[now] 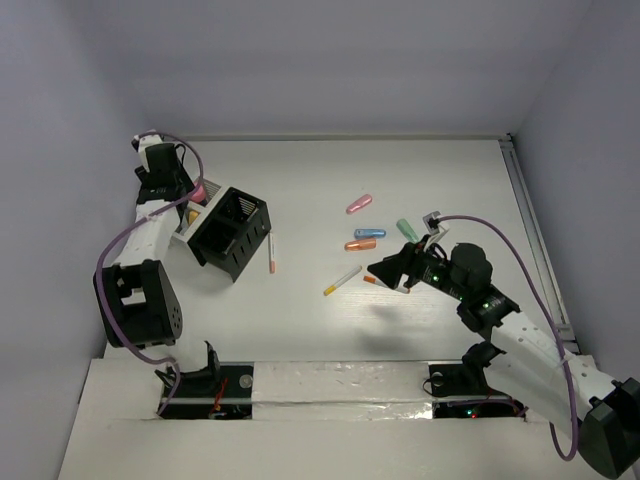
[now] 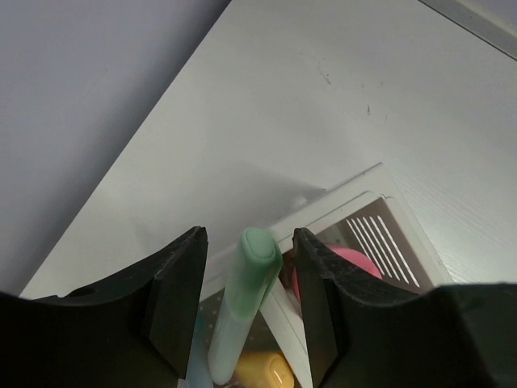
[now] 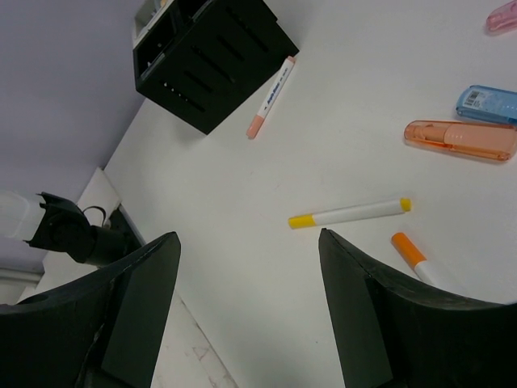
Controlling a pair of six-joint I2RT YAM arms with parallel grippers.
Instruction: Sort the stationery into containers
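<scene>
In the left wrist view a green item (image 2: pixel 249 299) leans upright inside the white container (image 2: pixel 367 187), lying between the fingers of my left gripper, with gaps showing beside it. Those fingers are open. A pink item (image 2: pixel 355 260) and a yellow one (image 2: pixel 262 369) rest in the container's compartments. My right gripper is open and empty above the table. Near it are a yellow-tipped pen (image 3: pixel 355 212) and an orange-tipped pen (image 3: pixel 420 263), partly hidden by a finger. Pink (image 1: pixel 359 203), blue (image 1: pixel 370 233), orange (image 1: pixel 360 244) and green (image 1: pixel 407 230) items lie mid-table.
A black slotted container (image 1: pixel 237 230) stands against the white one, with another pen (image 1: pixel 272 252) lying along its right side. Close on the left is a grey wall (image 1: pixel 70 180). The table's back and right stretches are bare.
</scene>
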